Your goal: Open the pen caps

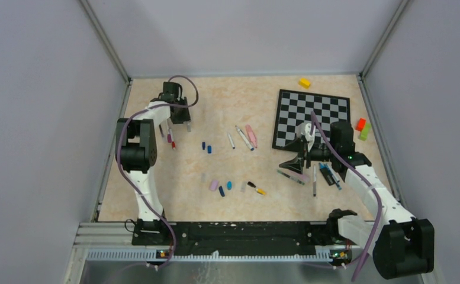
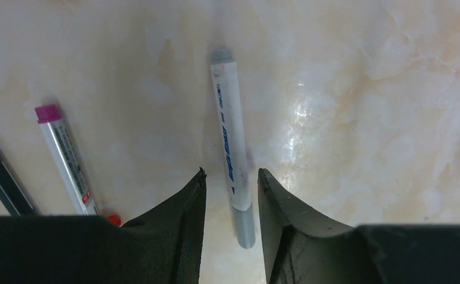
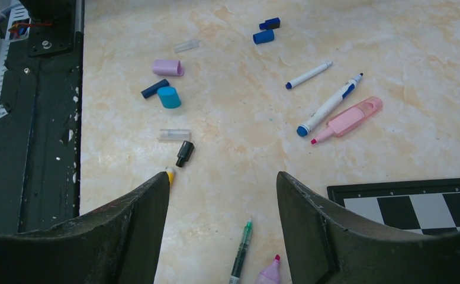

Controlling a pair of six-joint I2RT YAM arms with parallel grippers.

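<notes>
A white pen with blue print (image 2: 232,127) and grey ends lies on the table in the left wrist view. Over its lower end stands my left gripper, its fingers apart on either side of the pen. Left of it lie a silver pen with a magenta end (image 2: 66,157) and a dark pen (image 2: 2,177). My right gripper is open and empty, above a green-tipped pen (image 3: 241,251) and a purple highlighter (image 3: 270,272). Uncapped markers lie mid-table: a small white one (image 1: 231,141), a larger white one (image 1: 245,138) and a pink highlighter (image 1: 251,135).
Loose caps are scattered about: blue ones (image 1: 209,149), a purple one (image 1: 214,185), a turquoise one (image 1: 229,185). A black-and-white checkered board (image 1: 282,118) lies at the back right, with coloured blocks (image 1: 360,124) by it. The table's back middle is clear.
</notes>
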